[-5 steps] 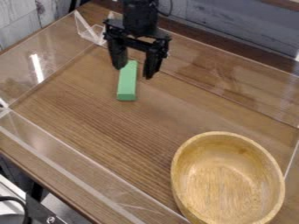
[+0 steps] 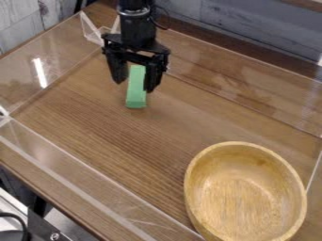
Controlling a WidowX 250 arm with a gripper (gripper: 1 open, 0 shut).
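A small green block [image 2: 137, 94] lies on the wooden table in the upper middle of the camera view. My black gripper [image 2: 136, 72] hangs over its far end, with its fingers spread open on either side, partly hiding that end of the block. I cannot tell whether they touch it.
A large yellow bowl [image 2: 243, 162] sits at the lower right. The table [image 2: 88, 151] is clear on the left and in the middle. Walls border its back, and dark cables show at the lower left corner.
My gripper has moved a little left over the green block. The block looks unmoved.
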